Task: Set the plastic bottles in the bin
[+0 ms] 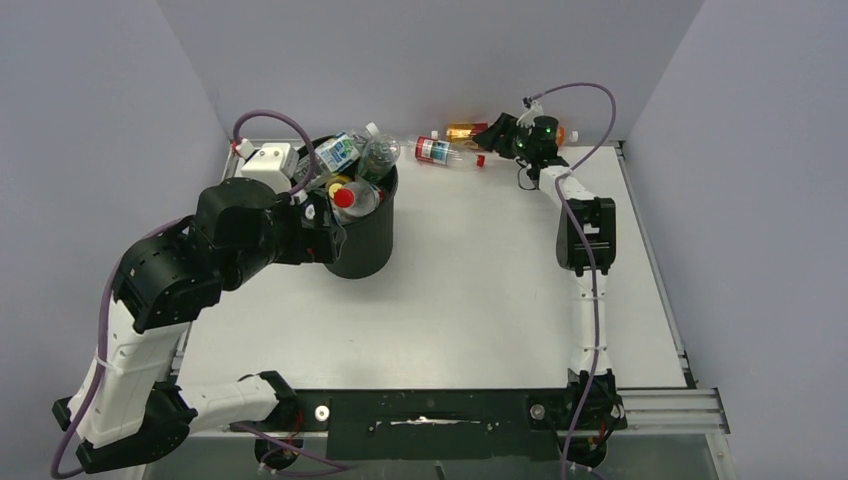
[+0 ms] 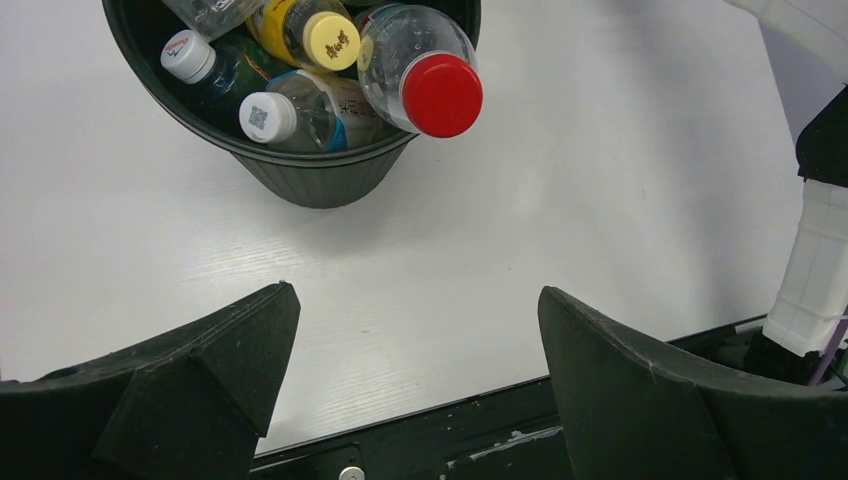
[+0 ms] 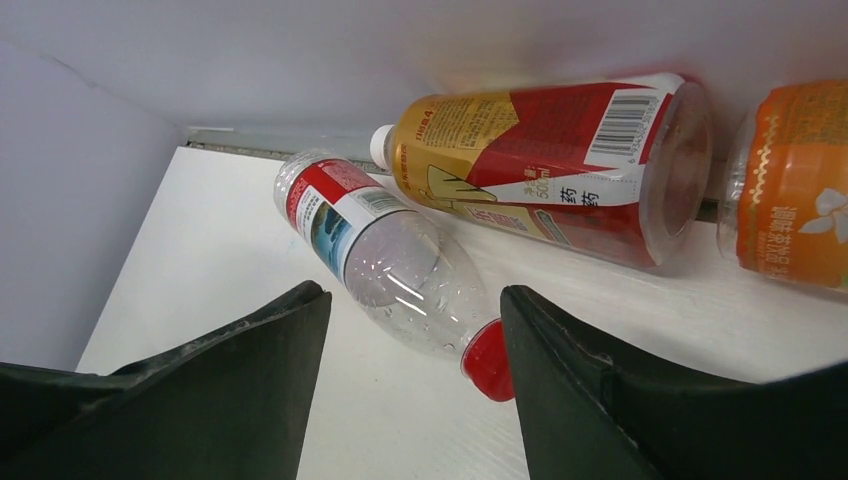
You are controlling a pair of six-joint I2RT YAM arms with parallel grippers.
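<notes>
A black bin (image 1: 362,250) holds several bottles; in the left wrist view a red-capped bottle (image 2: 410,55) lies at its rim. My left gripper is open and empty beside the bin. My right gripper is open at the back, just before a clear, red-capped bottle (image 1: 433,150), whose cap (image 3: 486,362) shows by the right finger. Behind it lie a red-and-yellow bottle (image 3: 540,160) and an orange-labelled bottle (image 3: 785,180).
The white table (image 1: 470,300) is clear at front and middle. Grey walls (image 1: 690,250) stand at back and sides, with the loose bottles along the back edge.
</notes>
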